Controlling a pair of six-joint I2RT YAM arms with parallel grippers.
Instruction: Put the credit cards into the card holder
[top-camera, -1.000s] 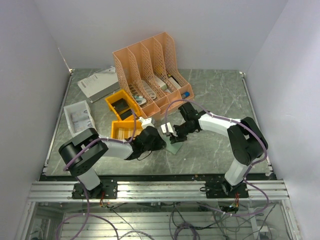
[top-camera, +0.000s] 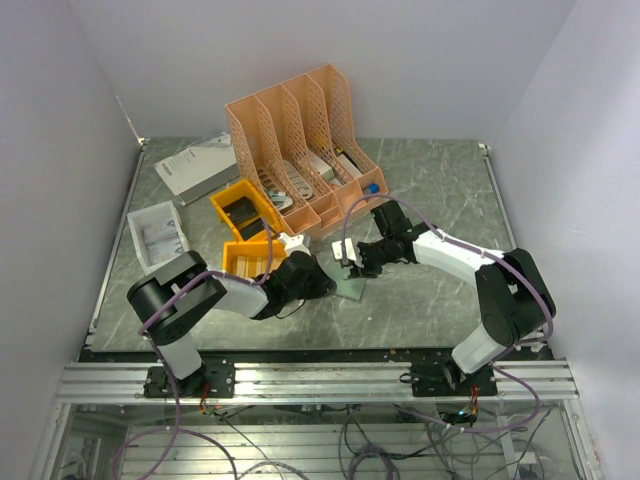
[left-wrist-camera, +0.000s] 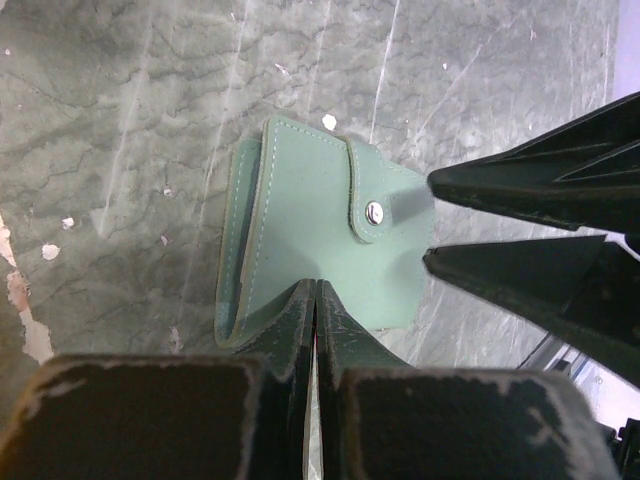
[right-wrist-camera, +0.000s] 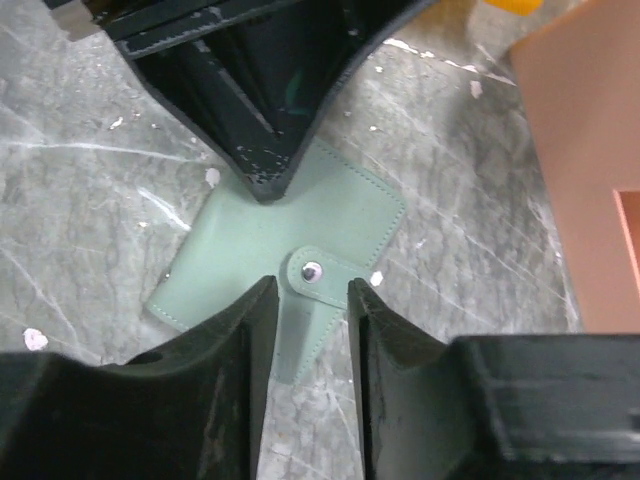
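Observation:
A pale green card holder (left-wrist-camera: 300, 210) lies flat on the table, its snap strap (right-wrist-camera: 325, 275) fastened down. My left gripper (top-camera: 330, 287) is shut, with its fingertips (left-wrist-camera: 315, 295) together over the holder's face near one edge. Whether they touch it or pinch anything is hard to see. Over the strap side hangs my right gripper, open by a small gap with nothing between its fingers. Its two tips also show at the right of the left wrist view. I can make out no loose credit card in any view.
A peach divided organizer (top-camera: 318, 217) stands behind the holder. To its left are two yellow bins (top-camera: 228, 262), a white tray (top-camera: 150, 212) and a grey-white box (top-camera: 197, 170). The table is clear at the right and in front.
My right gripper has drawn off to the right and slightly up in the top view, uncovering more of the holder. The holder has shifted slightly at most; my left arm has barely moved.

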